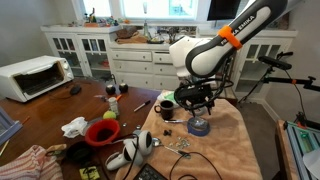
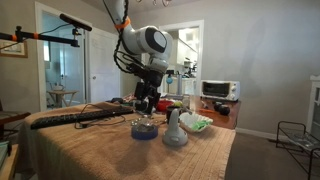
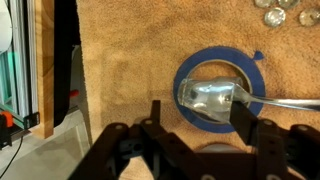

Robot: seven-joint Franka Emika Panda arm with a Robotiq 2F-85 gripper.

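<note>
A roll of blue tape [image 3: 181,77] lies flat on the tan cloth. Across its top rests a shiny spoon [image 3: 205,96], its handle [image 3: 290,103] reaching right past the ring in the wrist view. My gripper is over the near side of the roll, its fingers [image 3: 152,112] apart. I see nothing held between them. From the side, the gripper [image 1: 200,104] hangs above the blue tape roll [image 1: 198,129]. In exterior view 2 the roll [image 2: 144,134] shows below the arm, and the spoon is hard to make out there.
A red bowl [image 1: 101,132], a dark mug [image 1: 166,110] and a white handheld device [image 1: 135,150] stand on the table to the left. Several small clear pieces [image 3: 275,17] lie beyond the roll. The cloth [image 1: 225,155] is mostly bare toward the right front.
</note>
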